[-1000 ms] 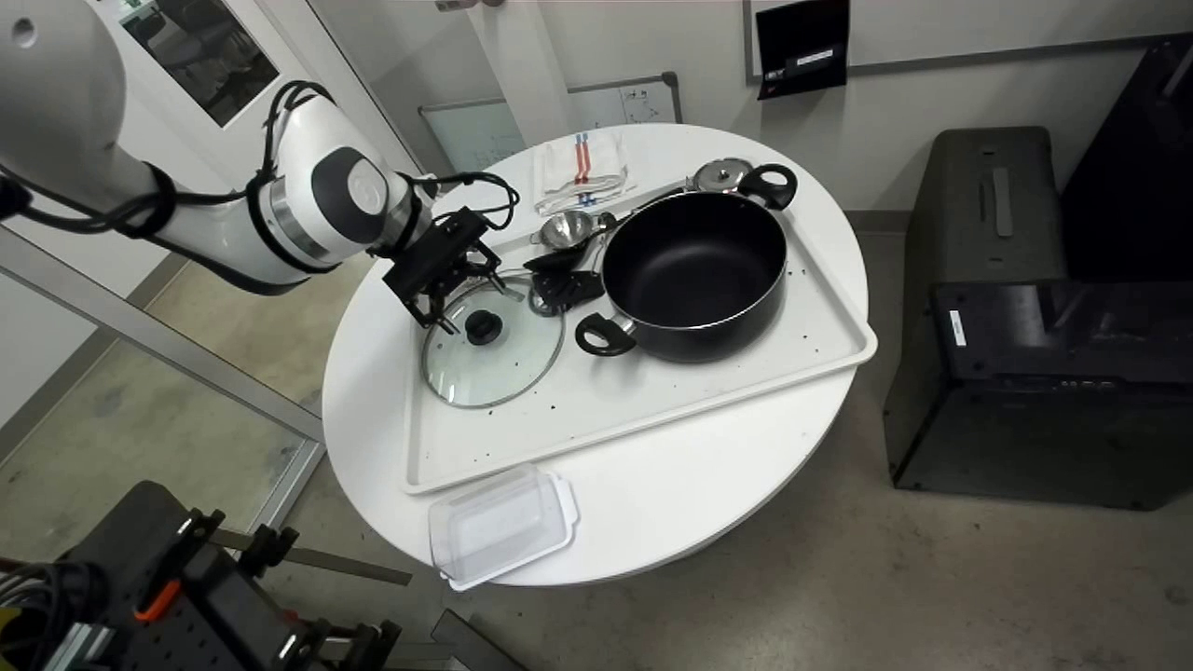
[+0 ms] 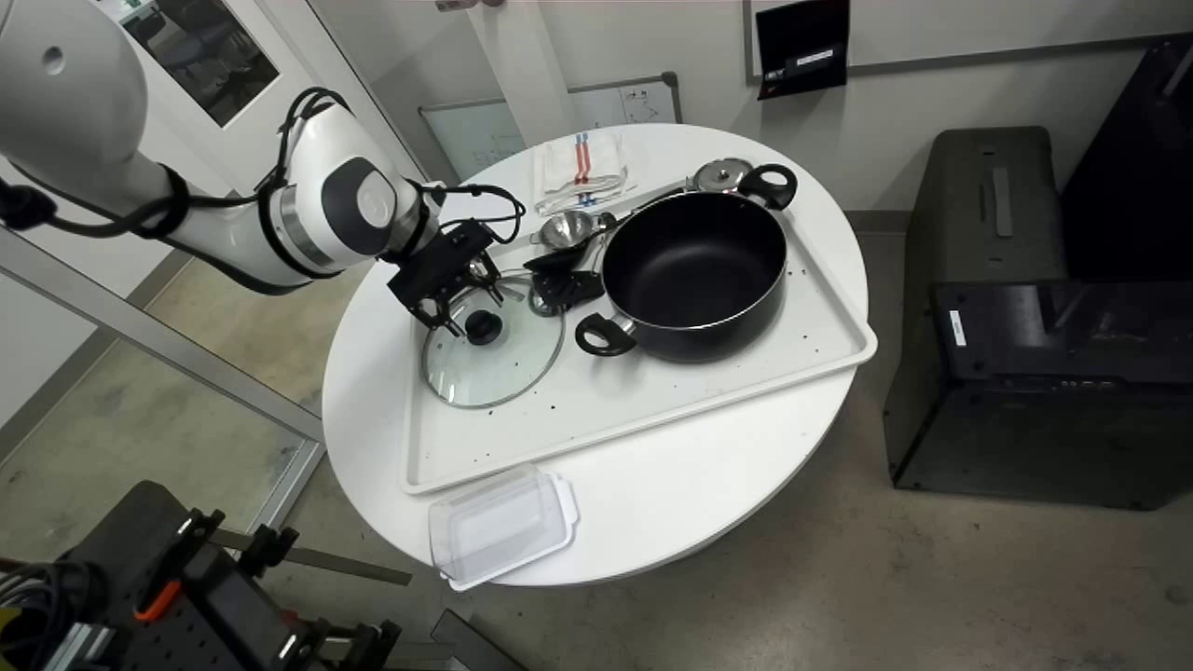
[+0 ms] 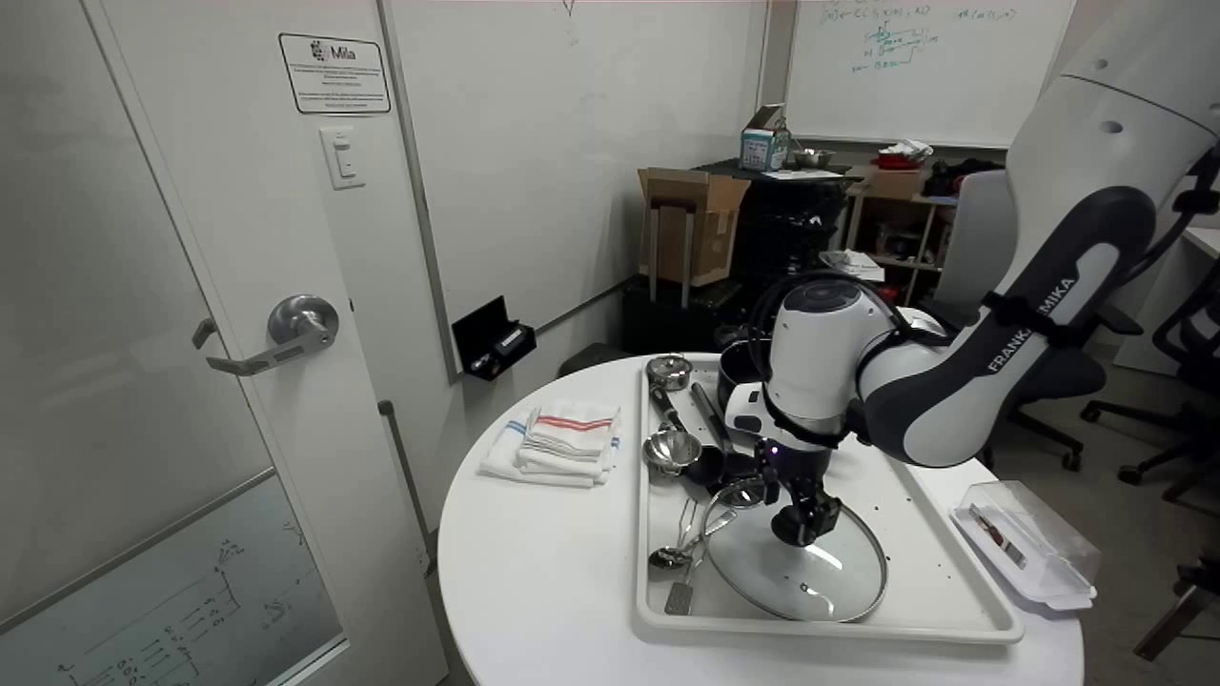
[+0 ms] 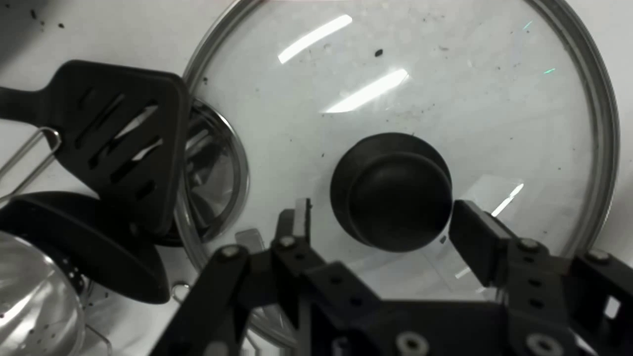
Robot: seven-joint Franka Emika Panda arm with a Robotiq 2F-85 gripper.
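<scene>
A round glass lid (image 2: 492, 375) with a metal rim lies flat on the white tray (image 2: 626, 416). Its black knob (image 4: 398, 196) points up. My gripper is part open at the knob, with one finger on each side in the wrist view. The right finger (image 4: 477, 240) comes close to the knob or touches it; a clear gap shows at the left finger (image 4: 293, 222). In exterior view 2 the gripper (image 3: 806, 528) is low over the lid. A black two-handled pot (image 2: 695, 268) stands empty and uncovered on the tray.
Beside the lid lie a slotted spatula (image 4: 118, 127), a colander (image 4: 32, 296) and other utensils. A folded towel (image 2: 582, 170) rests on the table outside the tray. A clear plastic box (image 2: 503, 526) sits at the table's near edge. The tray's front part is bare.
My gripper has moved slightly right and down toward the lid's knob, and its fingers stand closer together than before. Lid and pot have stayed in place.
</scene>
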